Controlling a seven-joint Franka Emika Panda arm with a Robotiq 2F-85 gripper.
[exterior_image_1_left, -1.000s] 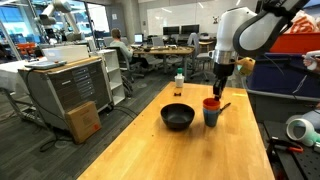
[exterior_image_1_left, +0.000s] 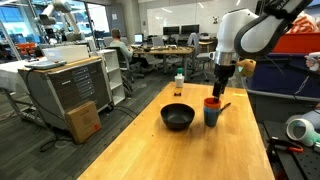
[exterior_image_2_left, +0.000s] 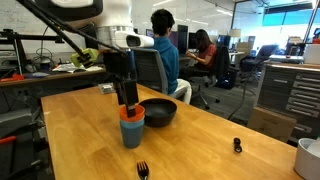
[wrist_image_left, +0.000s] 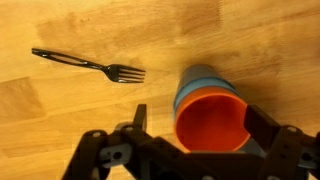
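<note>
An orange cup (wrist_image_left: 210, 118) sits nested in a blue cup (exterior_image_2_left: 131, 133), its rim standing out above the blue one. Both stand upright on the wooden table, their openings seen from above in the wrist view. My gripper is directly over them and open, one finger on either side of the orange rim in that view. Whether the fingers touch the cup cannot be told. Beside the cups lies a black fork (wrist_image_left: 90, 66), flat on the table.
A black bowl (exterior_image_1_left: 178, 117) rests close to the cups. Farther along the table is a small bottle (exterior_image_1_left: 179, 75) with a dark object (exterior_image_1_left: 178, 94) near it. A white container (exterior_image_2_left: 308, 158) stands at the table's edge. Much of the tabletop (exterior_image_1_left: 150, 155) is bare.
</note>
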